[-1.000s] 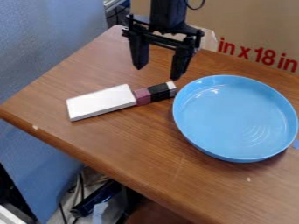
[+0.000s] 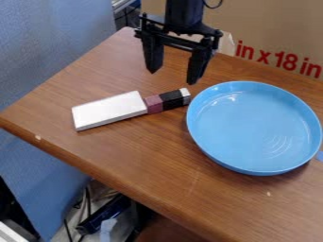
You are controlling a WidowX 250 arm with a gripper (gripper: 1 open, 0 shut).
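Observation:
My black gripper [image 2: 175, 64] hangs open over the back of the wooden table, its two fingers spread with nothing between them. Below it lies a board eraser or brush-like item, with a flat white slab [image 2: 109, 111] joined to or touching a maroon and black block [image 2: 168, 100] tipped with white. A light blue plate [image 2: 252, 128] rests on the right, close beside the block's end.
The wooden table [image 2: 145, 165] is bare at front and back left. A cardboard box [image 2: 271, 43] with red lettering stands behind. Left of the table, past its edge, are blue fabric and assorted items below.
My gripper has shifted very slightly since a second ago; the objects on the table have not moved.

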